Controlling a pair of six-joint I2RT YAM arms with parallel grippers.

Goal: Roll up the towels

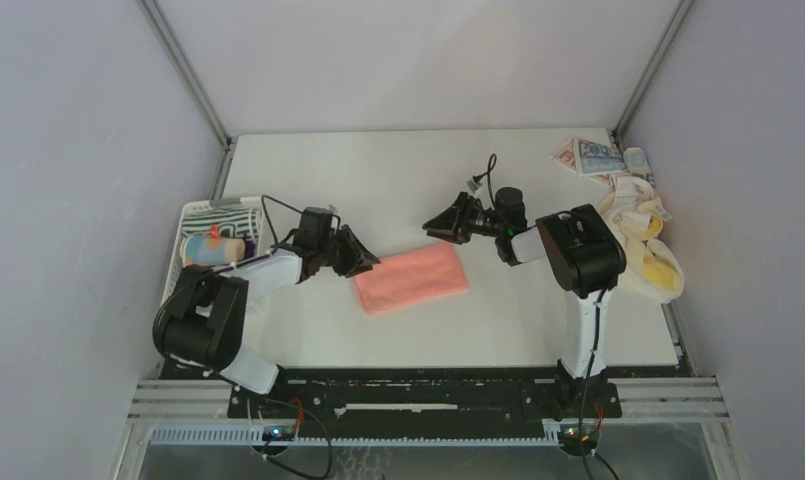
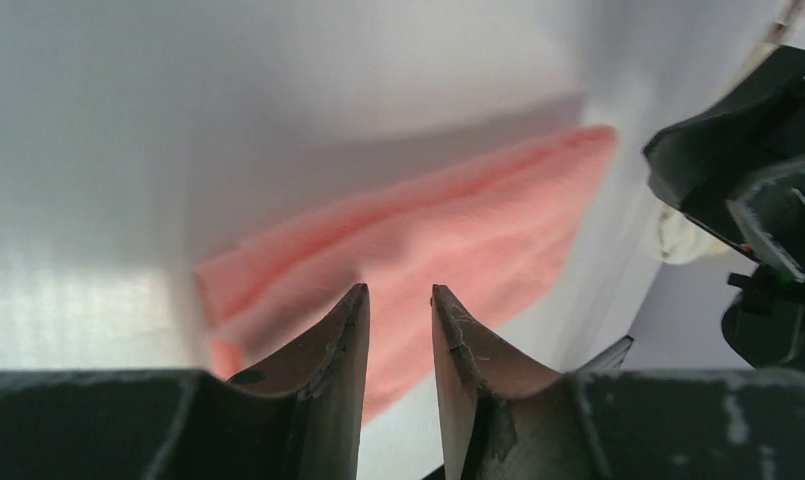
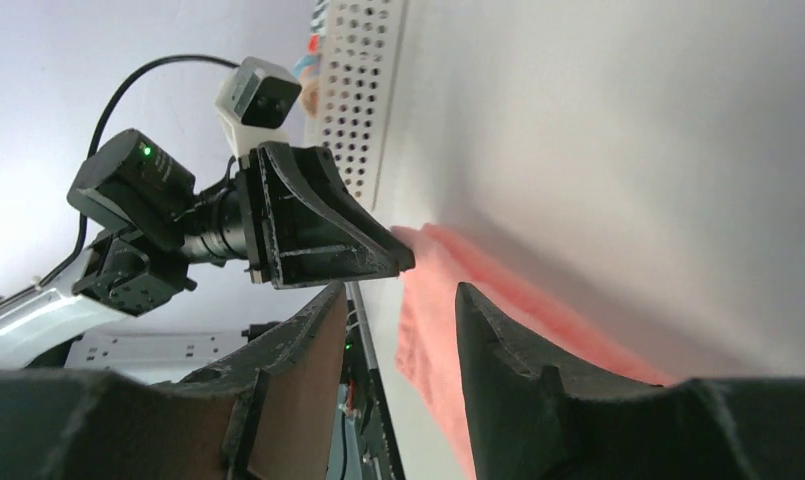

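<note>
The pink towel (image 1: 411, 280) lies folded into a flat, slightly slanted rectangle at the middle of the table. In the left wrist view its far edge (image 2: 388, 200) shows stacked layers. My left gripper (image 1: 366, 262) is above the towel's far left corner, its fingers (image 2: 328, 360) parted with nothing held between them. Just past the far right corner, my right gripper (image 1: 436, 234) is up off the table. In the right wrist view its fingers (image 3: 313, 345) are apart too, the towel (image 3: 448, 285) lying beyond and below them.
At the left a white basket (image 1: 174, 250) holds several rolled towels (image 1: 210, 250), partly behind my left arm. Crumpled white and yellow towels (image 1: 643, 230) and patterned cloths (image 1: 593, 158) occupy the right edge. Bare table (image 1: 358, 175) lies behind the pink towel.
</note>
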